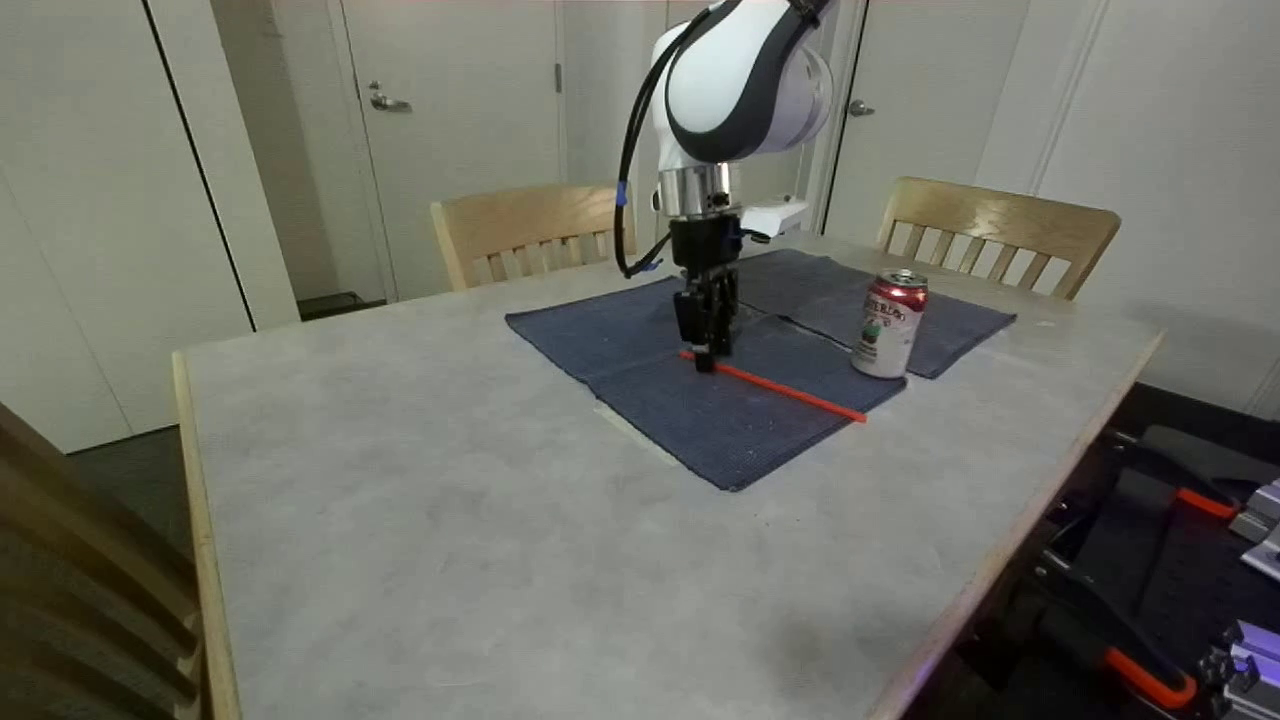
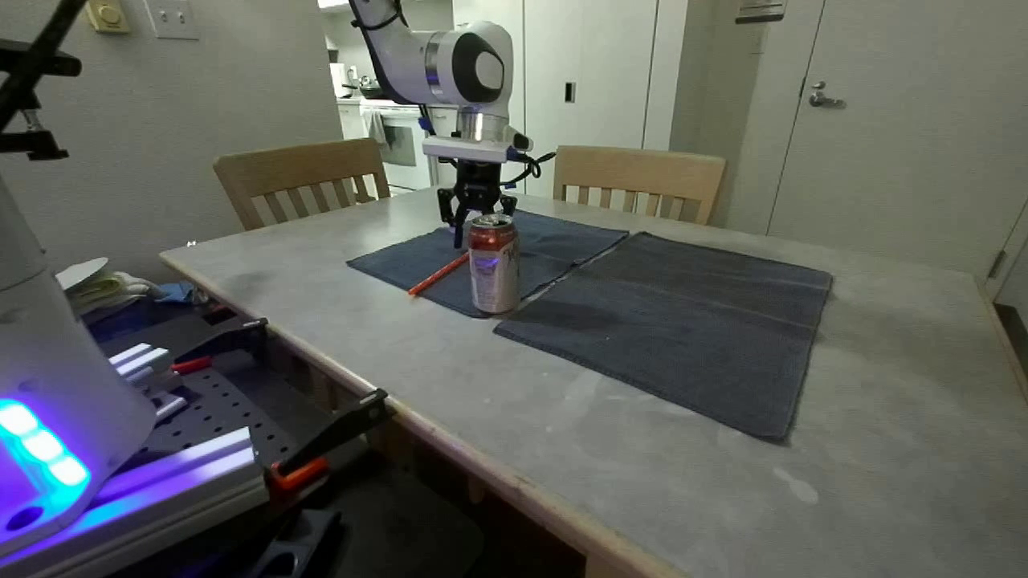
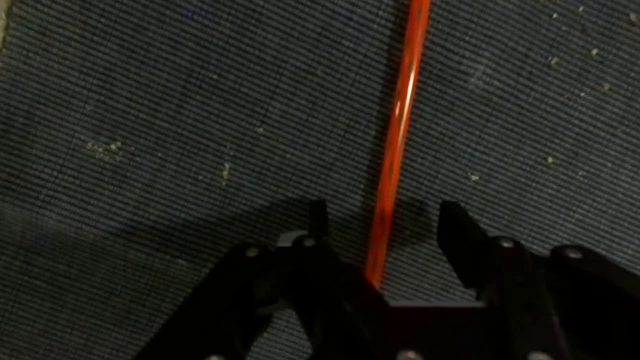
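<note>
A thin red straw (image 1: 791,391) lies across a dark blue cloth, one end reaching past the cloth's edge. In the wrist view the straw (image 3: 394,139) runs between the two separated fingers of my gripper, with a gap on either side. The gripper (image 1: 715,364) points down over the straw's far end, low at the cloth. A red and white can (image 1: 889,324) stands upright near the cloth's right corner; in the second exterior view the can (image 2: 495,266) stands in front of the gripper and hides part of the straw.
Two dark cloths lie on the grey table, the near cloth (image 1: 743,445) under the straw and another cloth (image 2: 686,328) beside it. Wooden chairs stand around the table. The front and left of the tabletop (image 1: 456,516) are bare.
</note>
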